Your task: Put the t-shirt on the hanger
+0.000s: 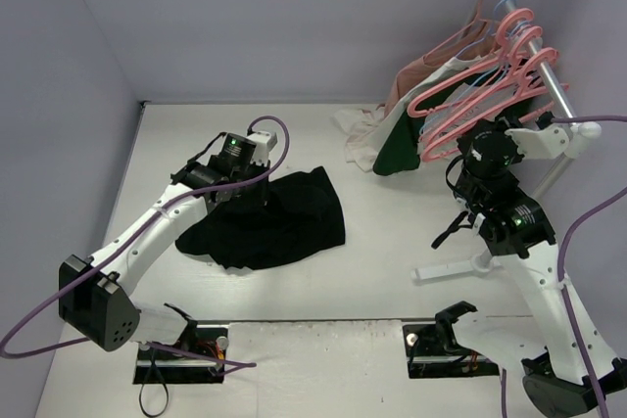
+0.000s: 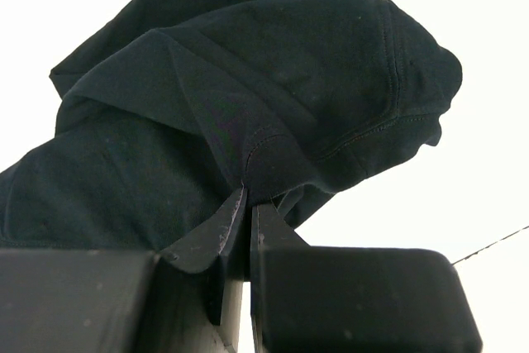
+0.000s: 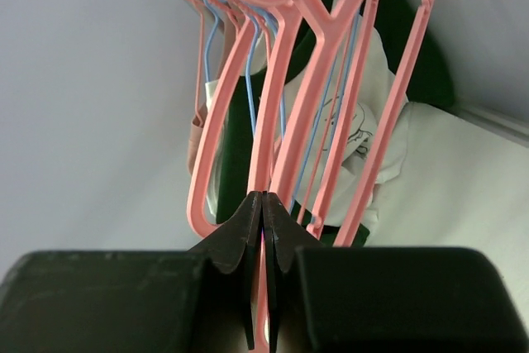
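Observation:
A black t-shirt (image 1: 284, 217) lies crumpled on the left half of the table. My left gripper is shut on it, the cloth (image 2: 289, 146) gathering to a fold at the fingertips. At the rack on the right, my right gripper is against a cluster of pink hangers (image 3: 318, 80), its fingertips together. A strip of pink hanger (image 3: 262, 320) shows in the slit between its fingers; whether it is pinched there I cannot tell. From above, the right arm hides these fingertips.
The white rack rail (image 1: 539, 56) runs along the right. Farther back on it hang pale, pink and green garments (image 1: 397, 149). Its foot (image 1: 446, 271) lies on the table. Bare tabletop (image 1: 382, 242) separates the t-shirt from the rack.

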